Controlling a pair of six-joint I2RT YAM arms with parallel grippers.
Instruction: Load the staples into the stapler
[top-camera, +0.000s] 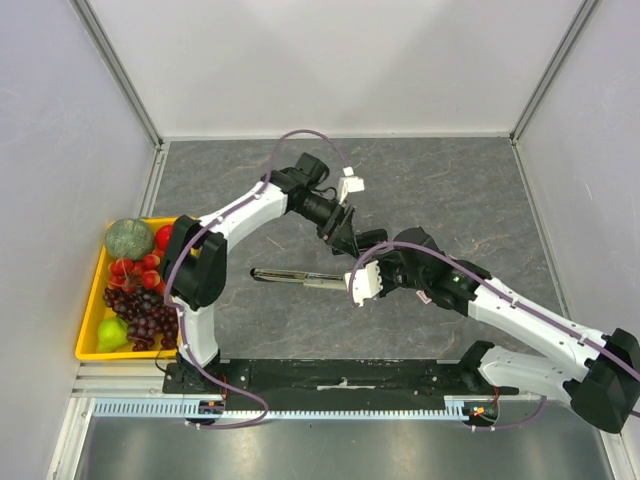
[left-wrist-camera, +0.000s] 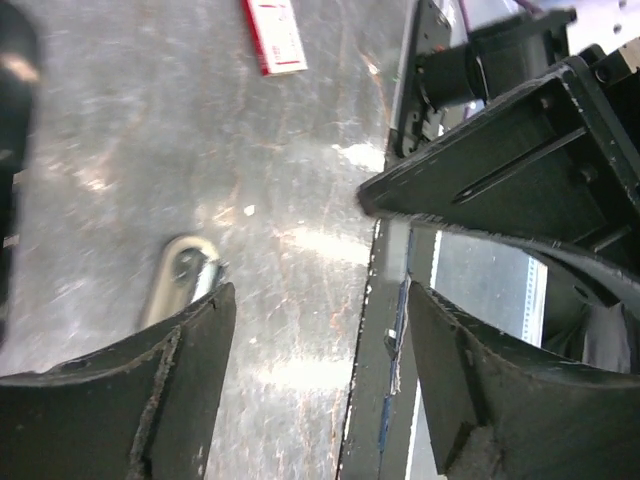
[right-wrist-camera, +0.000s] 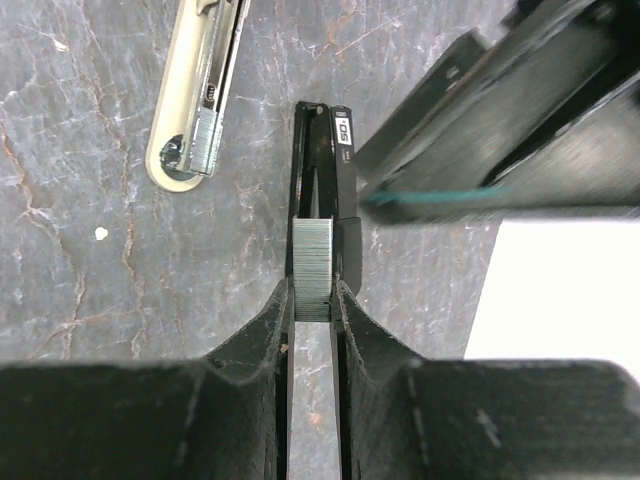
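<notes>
A strip of staples (right-wrist-camera: 312, 268) is held upright in the right wrist view by my right gripper, shut on it, with a black stapler part (right-wrist-camera: 341, 160) beyond it. The cream stapler piece with its metal rail (right-wrist-camera: 168, 140) lies to the left; in the top view the long piece (top-camera: 290, 277) lies across the middle. My left gripper stands parted with nothing visible between its fingers, above the table near the cream piece's end.
A red-and-white box (left-wrist-camera: 272, 35) lies on the table. A yellow basket of fruit (top-camera: 88, 335) is at the left. The back of the grey table (top-camera: 420, 175) is clear.
</notes>
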